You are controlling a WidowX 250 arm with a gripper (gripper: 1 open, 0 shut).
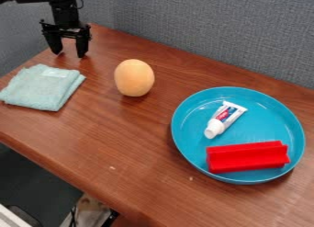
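My black gripper [66,45] stands open at the upper left, just above the wooden table, nothing visible between its fingers. It is behind a folded pale-green cloth [42,87] and to the left of an orange-beige egg-shaped object [134,77]. A blue plate [267,116] on the right holds a white toothpaste tube [225,119] and a red block-like object [247,156].
The wooden table [135,148] is clear in the middle and front. Grey padded walls [208,28] border the back and left. The table's left front edge drops to a dark floor.
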